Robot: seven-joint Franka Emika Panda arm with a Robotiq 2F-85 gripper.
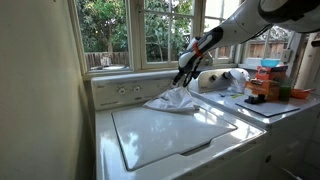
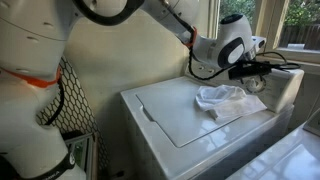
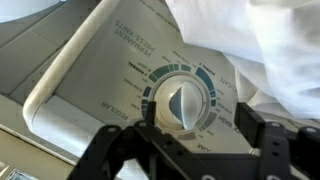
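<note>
A round control dial with a pale central knob [image 3: 186, 103] fills the middle of the wrist view, its printed ring around it. My gripper faces this dial, one dark finger [image 3: 142, 140] at lower left and the other at lower right. A clear gap shows between the fingertips; contact with the knob cannot be made out. In the second exterior view, the gripper [image 2: 252, 72] is up against the control panel, just above a dial [image 2: 255, 84]. A white cloth [image 2: 224, 100] lies crumpled on the washer top below, and covers the wrist view's upper right.
The washer's flat white lid [image 1: 165, 131] is clear in front of the cloth. Stacked colourful containers [image 1: 268, 76] stand on the neighbouring surface at right. Windows [image 1: 168, 35] rise close behind the control panel [image 1: 125, 90].
</note>
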